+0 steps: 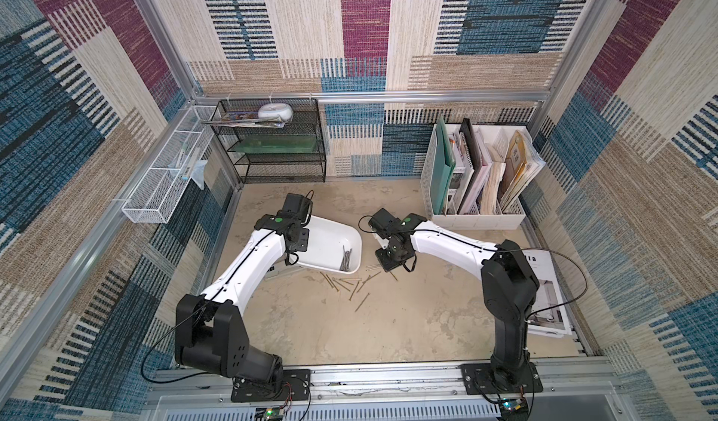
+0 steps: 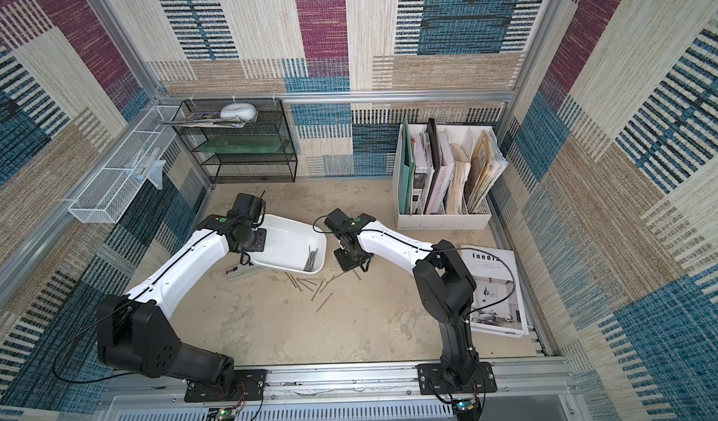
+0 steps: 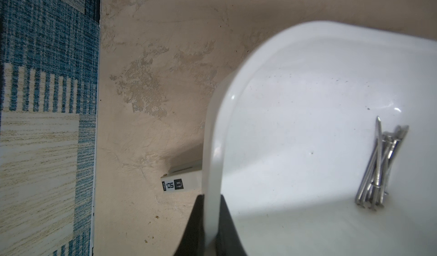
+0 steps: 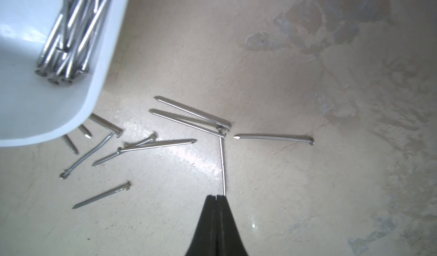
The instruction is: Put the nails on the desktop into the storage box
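Note:
The white storage box (image 1: 323,230) has a bundle of nails (image 3: 380,165) lying inside it. My left gripper is shut on the box's near-left rim, one finger on each side of the wall. Several loose nails lie on the desktop beside the box. My right gripper is shut, its fingertips together with nothing between them. Just beyond those tips, outside the fingers, an upright-running nail (image 4: 223,165) lies on the desk. A sideways nail (image 4: 273,138) is to its right, and a slanting pair (image 4: 186,123) is to its left.
A small white carton (image 3: 182,181) lies beside the box. The file holder (image 1: 478,219) stands at the back right, the black mesh rack (image 1: 284,168) at the back left. A magazine (image 2: 490,290) lies at the right. Desk space in front of the nails is clear.

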